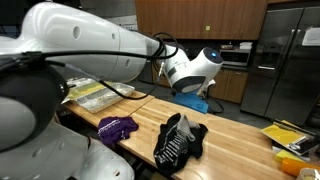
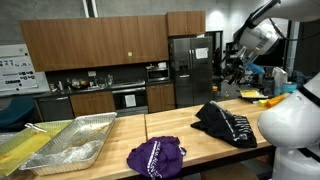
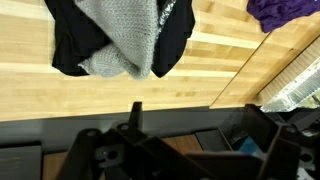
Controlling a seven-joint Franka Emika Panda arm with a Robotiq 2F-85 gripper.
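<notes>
A crumpled black and grey cloth (image 1: 178,146) lies in the middle of the wooden table. In exterior view 2 the same dark cloth (image 2: 224,124) is spread near the robot's base. A bunched purple cloth (image 1: 117,129) sits apart from it, and shows as a purple heap (image 2: 157,157) in exterior view 2. My gripper stands open above the table, its dark fingers (image 3: 131,119) apart with nothing between them. In the wrist view the black and grey cloth (image 3: 130,35) is at the top, and the purple cloth (image 3: 278,10) at the top right corner.
A foil-like tray (image 2: 75,146) stands at the table's far side from the arm. Yellow items (image 1: 286,134) lie at the right end in exterior view 1. Bare wood (image 1: 235,140) stretches between the cloth and those items. Cabinets and a fridge (image 1: 284,65) stand beyond the table.
</notes>
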